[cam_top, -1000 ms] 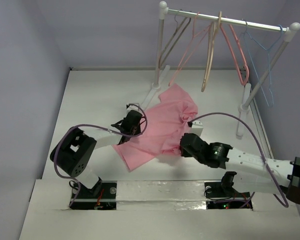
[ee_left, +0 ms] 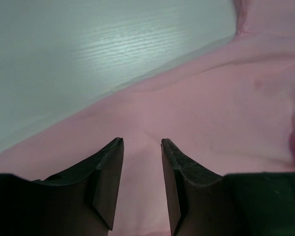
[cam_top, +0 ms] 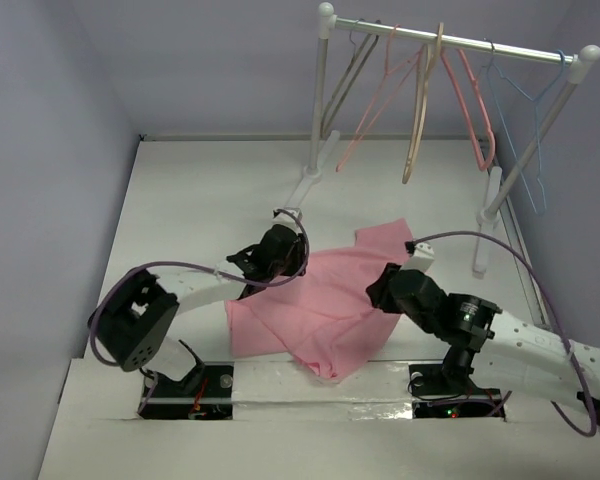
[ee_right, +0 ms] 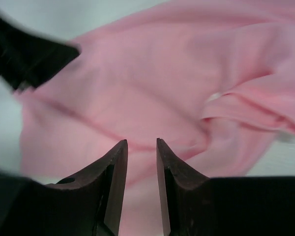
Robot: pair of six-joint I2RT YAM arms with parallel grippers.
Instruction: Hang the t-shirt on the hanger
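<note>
The pink t-shirt [cam_top: 325, 305] lies rumpled on the white table, its lower edge folded over near the front. In the top view my left gripper [cam_top: 300, 268] is over the shirt's upper left part; in the left wrist view its fingers [ee_left: 108, 167] stand apart, with pink cloth behind them and none visibly caught. My right gripper [cam_top: 374, 292] is at the shirt's right side. In the right wrist view a narrow gap shows between its fingers; blur hides whether cloth is pinched there. Several hangers, including a wooden one [cam_top: 420, 110], hang from the rack.
The rack's rail [cam_top: 460, 42] spans the back right, with its white feet [cam_top: 488, 225] on the table. A pink hanger [cam_top: 477, 110] and a blue hanger [cam_top: 533, 130] hang to the right. Bare table lies left of the shirt.
The shirt has turned and spread since a second ago, and its upper right part lies lower.
</note>
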